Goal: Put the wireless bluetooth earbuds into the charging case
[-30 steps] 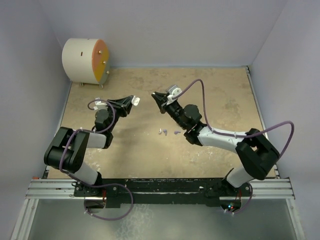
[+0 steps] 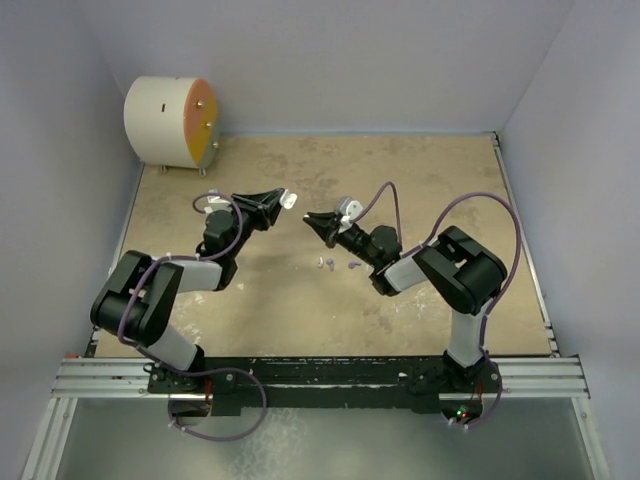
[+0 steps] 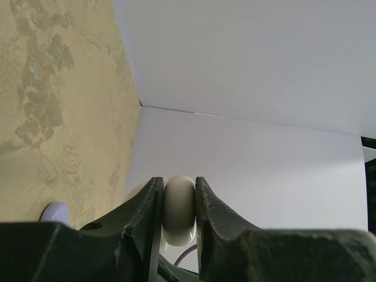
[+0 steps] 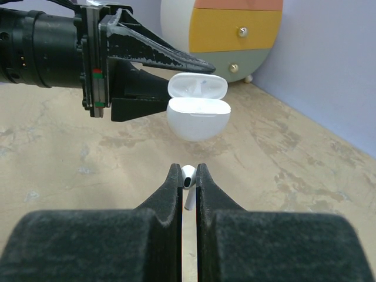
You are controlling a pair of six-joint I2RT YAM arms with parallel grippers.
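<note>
The white charging case stands lid-open in the right wrist view, held by my left gripper, which is shut on it; in the left wrist view the case shows pale between the dark fingers. My right gripper faces it from the right, shut on a small white earbud, a short gap from the case and lower than it in the right wrist view.
Several small white and purple pieces lie on the table below the right arm. A round cabinet stands at the back left. The back middle of the table is clear.
My left gripper has moved right with the case, toward the middle. My right gripper has come much lower, and its arm has shifted in toward the left.
</note>
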